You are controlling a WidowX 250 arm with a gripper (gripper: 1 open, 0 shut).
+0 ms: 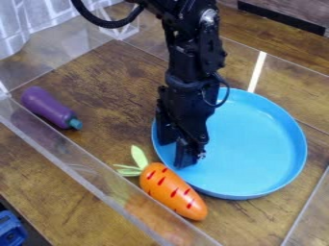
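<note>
The black robot gripper (180, 135) reaches down over the left part of a blue plate (257, 159), its fingertips low near the plate's left rim. Its dark shape hides whether anything is between the fingers. An orange toy carrot (172, 192) with red marks and a pale green top lies in front of the plate, below the gripper. A purple toy eggplant (49, 108) lies at the left on the wooden surface.
Clear plastic walls border the workspace at the lower left and right. A whitish, crumpled sheet lies at the upper left. A blue object (8, 231) sits outside the wall at the bottom left corner.
</note>
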